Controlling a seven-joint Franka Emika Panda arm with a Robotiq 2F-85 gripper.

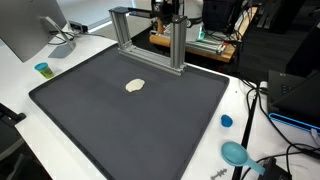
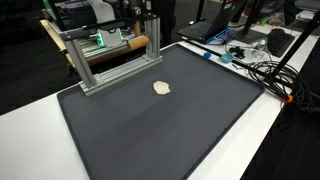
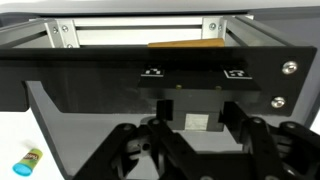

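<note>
In the wrist view my gripper is shut on a small dark block with a pale patch on its lower part. The block sits against the black bar of a metal frame; whether it is fixed to the bar I cannot tell. In the exterior views the frame stands at the back edge of the dark grey board. My gripper is hard to make out there, at the top of the picture. A flat cream-coloured round piece lies on the board.
A small green-and-yellow cup stands left of the board. On the right are a blue round object, a teal ladle-like piece and black cables. Most of the board is bare.
</note>
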